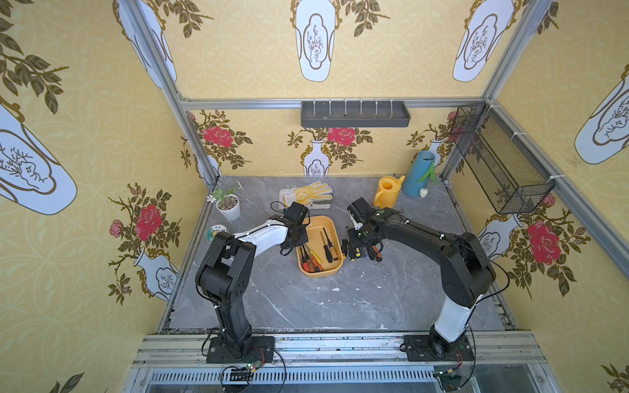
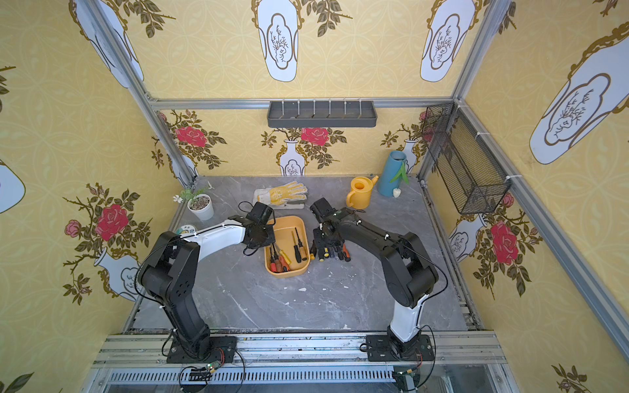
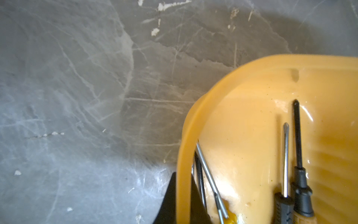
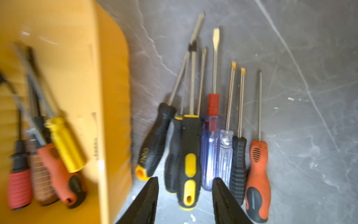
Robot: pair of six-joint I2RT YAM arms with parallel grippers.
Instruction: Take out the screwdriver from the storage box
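Note:
The yellow storage box (image 1: 336, 241) stands mid-table, with several screwdrivers inside, among them a red-and-black one (image 4: 59, 171), a yellow-handled one (image 4: 66, 143) and a dark-shafted one (image 3: 297, 138). My left gripper is shut on the box's rim, one dark finger on each side of the wall. Just right of the box, several removed screwdrivers lie in a row on the table, including a black-and-yellow one (image 4: 191, 156) and an orange one (image 4: 258, 175). Over the handles of that row hovers my right gripper, its fingers apart and nothing visibly gripped.
Gloves (image 1: 308, 193) lie behind the box. A yellow watering can (image 1: 388, 192) and a blue vase (image 1: 418, 173) are at the back right; a potted plant (image 1: 228, 205) is at the back left. The table's front and right side are otherwise clear.

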